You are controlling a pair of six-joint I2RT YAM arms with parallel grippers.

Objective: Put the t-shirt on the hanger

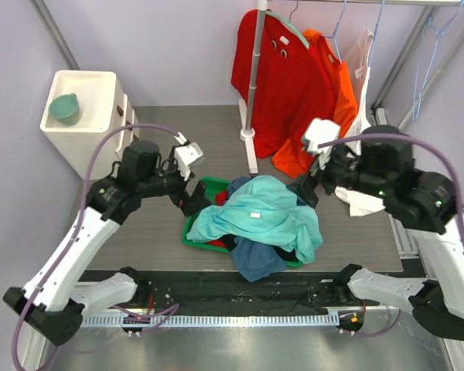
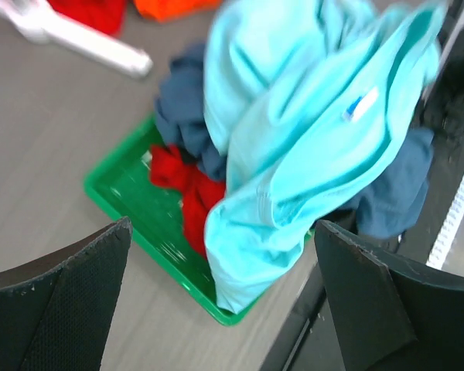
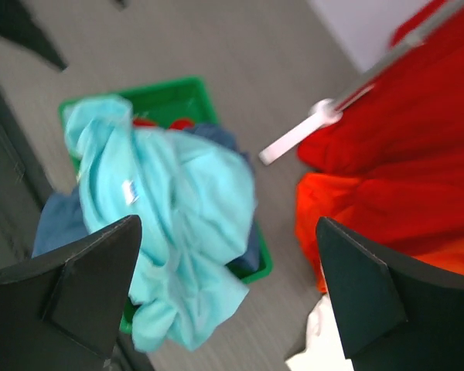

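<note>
A light cyan T-shirt (image 1: 255,220) lies crumpled over dark blue, red and black clothes in a green basket (image 1: 187,229); the cyan cloth shows in both wrist views (image 2: 255,178) (image 3: 185,201). My left gripper (image 1: 193,199) is open above the basket's left end, nothing between its fingers. My right gripper (image 1: 305,189) is open, raised above the basket's right side, also empty. Empty blue hangers (image 1: 433,54) hang on the rail at the top right.
Red, orange and white garments (image 1: 282,85) hang from the rail, with a white post (image 1: 249,131) left of them. A white drawer unit (image 1: 81,143) with a teal cup stands at the left. Grey floor surrounds the basket.
</note>
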